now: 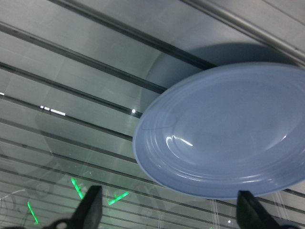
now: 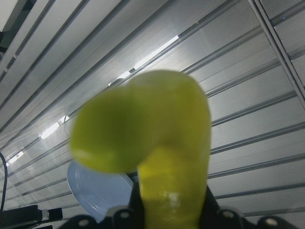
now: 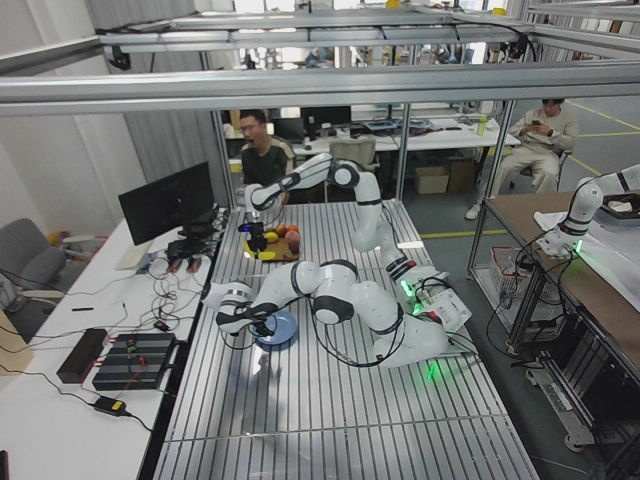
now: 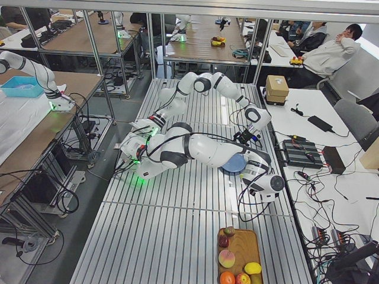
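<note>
A yellow banana [image 2: 171, 181] fills the middle of the right wrist view, held by my right gripper, which is shut on it and hangs near the fruit tray in the camera left view. The wooden tray [image 4: 240, 242] carries several fruits, among them a lemon [image 4: 252, 268] and a peach [image 4: 227, 258]. My left gripper stands open over the slatted table beside a blue plate [image 1: 219, 129], with nothing between its fingers.
The slatted table [image 3: 300, 440] is clear at its near end. A white desk [image 3: 70, 430] with electronics and cables runs along the left side in the camera left view. Both arms' links span the table's middle.
</note>
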